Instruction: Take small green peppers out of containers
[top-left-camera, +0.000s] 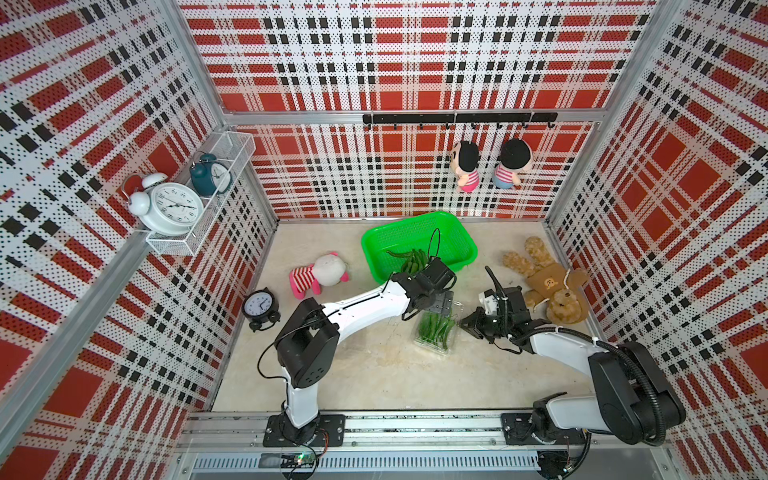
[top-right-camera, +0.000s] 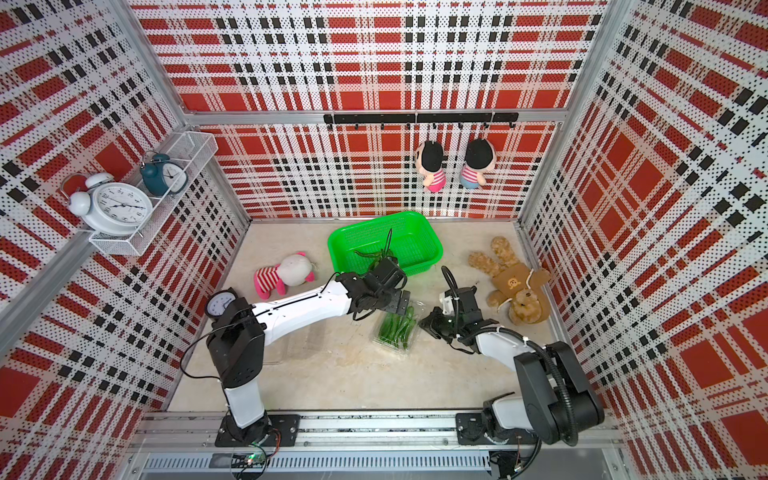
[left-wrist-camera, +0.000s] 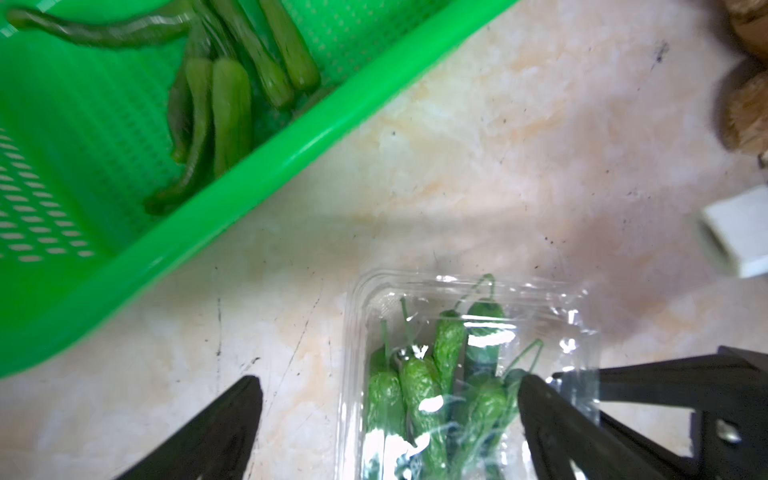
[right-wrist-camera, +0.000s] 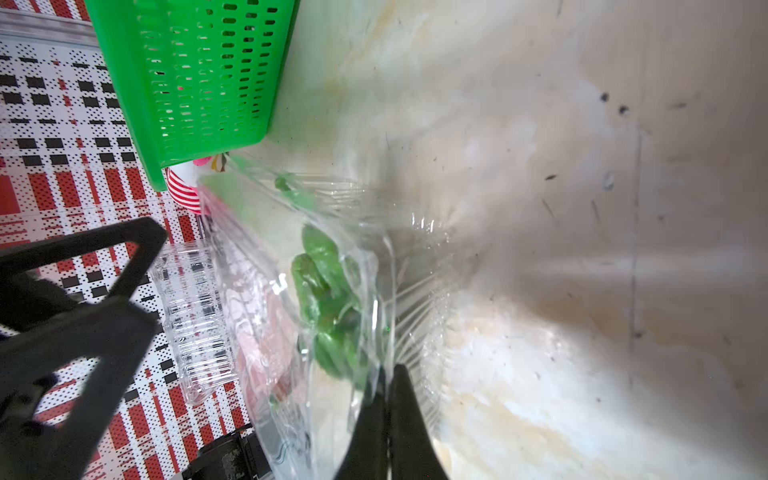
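A clear plastic container (left-wrist-camera: 472, 336) holding small green peppers (left-wrist-camera: 424, 400) sits on the table just in front of the green basket (left-wrist-camera: 264, 172), which has more long green peppers (left-wrist-camera: 232, 112) in it. My left gripper hangs open over the container, its fingertips either side of the peppers, with nothing held. My right gripper is shut low at the container's right side, right against the clear plastic; whether the thin wall is between its fingers I cannot tell.
A striped doll (top-left-camera: 312, 276) and a black clock (top-left-camera: 258, 304) stand at the left. A brown bear (top-left-camera: 552, 284) lies at the right beside the right arm. The front of the table is clear except for an empty clear plastic container at the left.
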